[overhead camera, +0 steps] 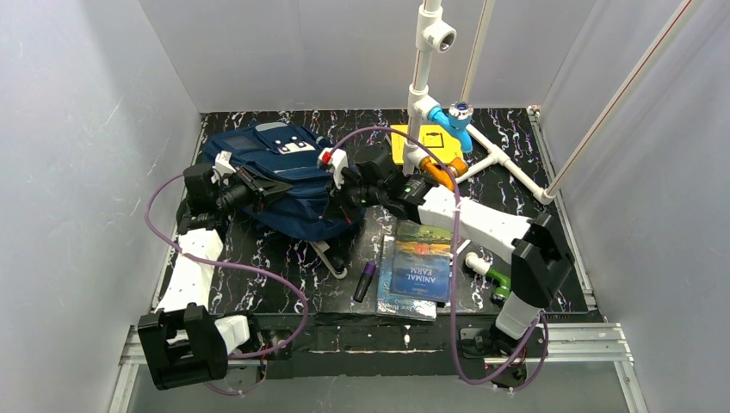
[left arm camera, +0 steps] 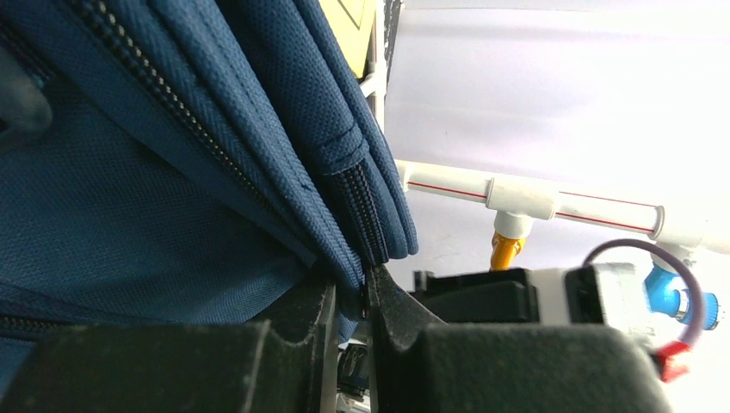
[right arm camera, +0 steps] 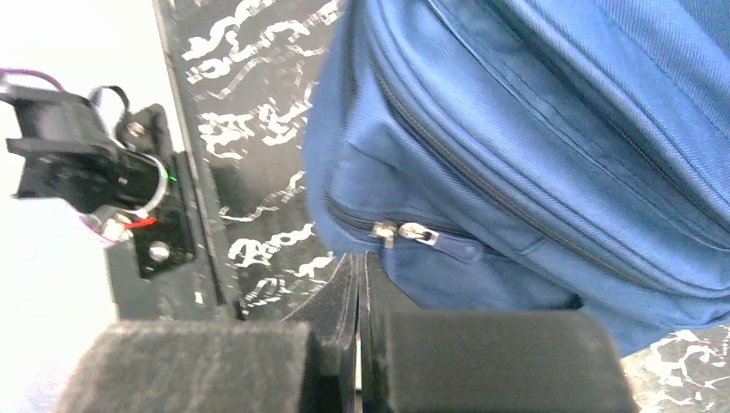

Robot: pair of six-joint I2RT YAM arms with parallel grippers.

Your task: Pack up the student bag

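The navy backpack [overhead camera: 297, 194] lies on the dark marbled table at the left. My left gripper is shut on a folded edge of the bag's fabric [left arm camera: 293, 185], beside a zipper. At the bag's right side is my right gripper, shut, with nothing showing between its fingers. Just beyond its tips, in the right wrist view, metal zipper pulls [right arm camera: 417, 232] sit on a closed-looking seam of the bag. Two books, Animal Farm [overhead camera: 420, 267] on top of a blue one [overhead camera: 405, 306], rest at the front. Left of them lies a purple-capped marker [overhead camera: 365, 282].
A yellow folder [overhead camera: 437, 142] lies at the back under a white pipe frame [overhead camera: 416, 86] with blue and orange fittings. A white and green pipe piece [overhead camera: 487, 271] sits right of the books. Bare table shows at front left.
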